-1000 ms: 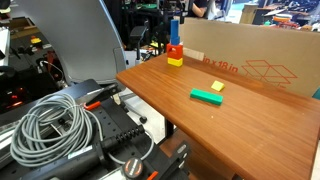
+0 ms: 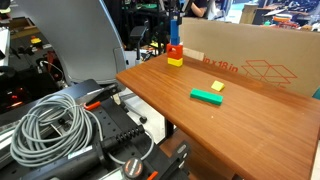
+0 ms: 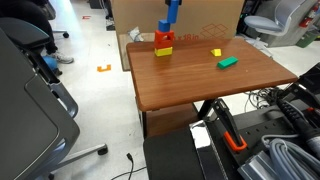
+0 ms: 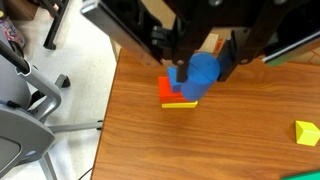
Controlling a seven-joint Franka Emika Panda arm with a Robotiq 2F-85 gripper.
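A blue cylinder (image 4: 204, 69) stands between the fingers of my gripper, which is shut on it. Under it rises a small stack: a yellow block (image 3: 164, 51) at the bottom, a red block (image 3: 162, 40) on that, and a blue block (image 3: 165, 27) on top. In exterior view 2 the cylinder (image 3: 172, 12) is slightly to the right over the blue block; whether they touch I cannot tell. Exterior view 1 shows the cylinder (image 2: 174, 29) upright above the red block (image 2: 174, 51), my gripper mostly hidden at the top edge.
On the wooden table (image 2: 240, 125) lie a green block (image 2: 206, 97) and a small yellow wedge (image 2: 217, 86), both apart from the stack. A cardboard panel (image 2: 255, 55) stands along the back. The table's front part is clear.
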